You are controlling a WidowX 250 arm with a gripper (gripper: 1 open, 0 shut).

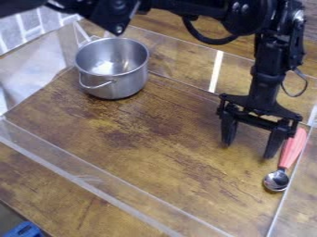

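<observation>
My black gripper [253, 130] is low over the wooden table at the right, its fingers open and apart. Just right of it lies a ladle or spoon with a pink-red handle [294, 148] and a round metal head [275, 182]. A steel pot [111, 80] with side handles stands at the upper left, well apart from the gripper.
The wooden table [124, 157] is bare across the middle and lower left. Clear plastic edging runs along its sides, and a small blue object [21, 230] shows at the bottom left corner.
</observation>
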